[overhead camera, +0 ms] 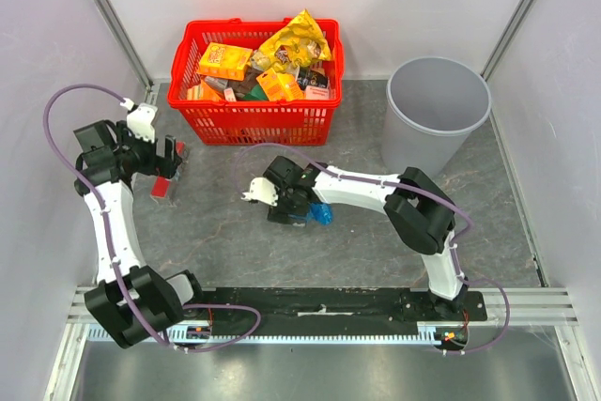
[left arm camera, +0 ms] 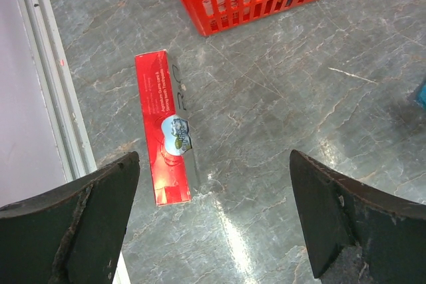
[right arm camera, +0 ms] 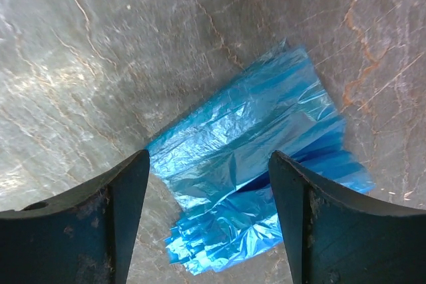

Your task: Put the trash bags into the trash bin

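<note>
A crumpled blue plastic trash bag (overhead camera: 322, 213) lies on the grey floor near the middle, partly covered by my right gripper in the top view. The right wrist view shows the blue bag (right arm camera: 243, 128) spread flat at its upper part and bunched below, with the gripper's fingers apart over it; the right fingertip overlaps its edge, and contact cannot be judged. My left gripper is open at the far left, nothing between its fingers. The grey trash bin (overhead camera: 438, 105) stands upright at the back right, its visible inside looking empty.
A red basket (overhead camera: 254, 124) full of packaged goods stands at the back. Beside my left gripper a red toothpaste box (left arm camera: 163, 128) lies on the floor near the left wall. Bare floor stretches across the front and right.
</note>
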